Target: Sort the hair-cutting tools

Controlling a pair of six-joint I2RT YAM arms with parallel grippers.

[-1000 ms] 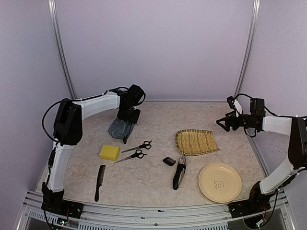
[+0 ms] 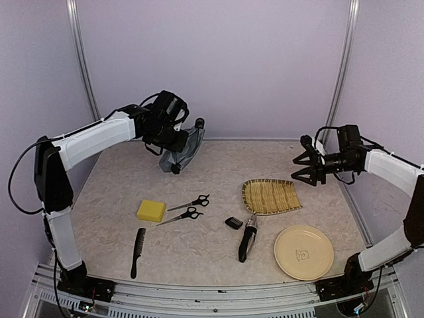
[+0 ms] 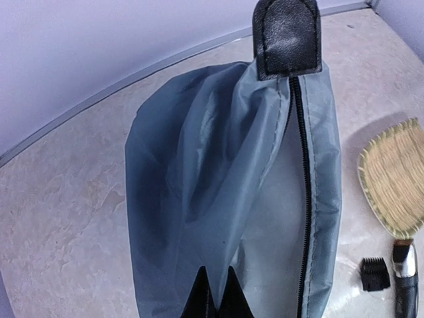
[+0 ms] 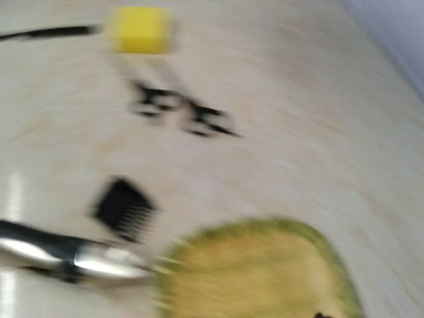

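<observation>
A blue-grey zippered pouch (image 3: pixel 192 152) with a black end tab (image 3: pixel 288 36) fills the left wrist view. My left gripper is shut on a fold of its fabric beside the zip. In the top view the pouch (image 2: pixel 190 151) hangs tilted at the back left. On the table lie a black comb (image 2: pixel 138 252), two pairs of scissors (image 2: pixel 191 212), a clipper (image 2: pixel 248 240) and a black guard comb (image 2: pixel 234 222). My right gripper (image 2: pixel 296 168) is open and empty, above the right of the woven tray (image 2: pixel 271 197).
A yellow sponge (image 2: pixel 151 211) lies left of the scissors. A round beige plate (image 2: pixel 303 265) stands at the front right, near the clipper. The back middle of the table is clear.
The left gripper has moved up with the pouch.
</observation>
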